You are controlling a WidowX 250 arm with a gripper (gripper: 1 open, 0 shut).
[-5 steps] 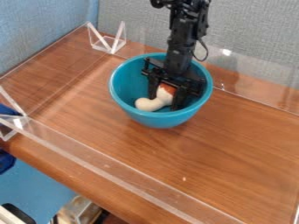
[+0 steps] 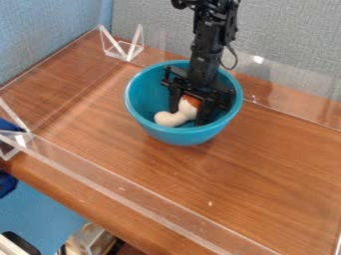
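A black robot arm reaches down from the top into a teal bowl (image 2: 147, 125) on the wooden table. Low in the bowl is my gripper (image 2: 200, 102), shut on a small pale object with an orange part (image 2: 174, 116), which looks like a toy. The black fingers partly hide this object, so its exact shape and how it is gripped are unclear.
Clear walls and clear corner brackets (image 2: 123, 48) edge the wooden table (image 2: 240, 189). The table's front and right are bare. A blue object (image 2: 7, 127) and other items are off the left edge, partly out of view.
The gripper and pale object have stayed still inside the bowl; little else differs.
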